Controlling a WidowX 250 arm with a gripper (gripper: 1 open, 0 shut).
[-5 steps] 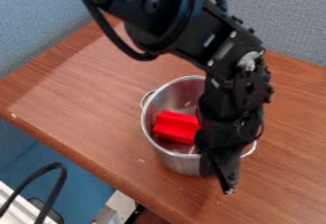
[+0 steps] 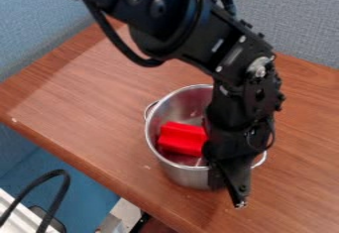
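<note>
A steel pot (image 2: pixel 169 109) with side handles stands on the wooden table, a red block-like object (image 2: pixel 180 138) lying inside it. The black arm reaches down from the top, and its gripper (image 2: pixel 233 177) hangs over the pot's right part, fingertips low at the front right rim, partly hiding the pot. Whether the fingers are open or shut, or hold anything, I cannot tell.
The wooden table (image 2: pixel 73 98) is clear on the left and right. Blue-grey padded walls stand behind. Off the table at lower left are a black cable and a white object (image 2: pixel 20 217).
Over the last second my gripper has shifted very slightly toward the front; the pot and red object have shifted slightly with it.
</note>
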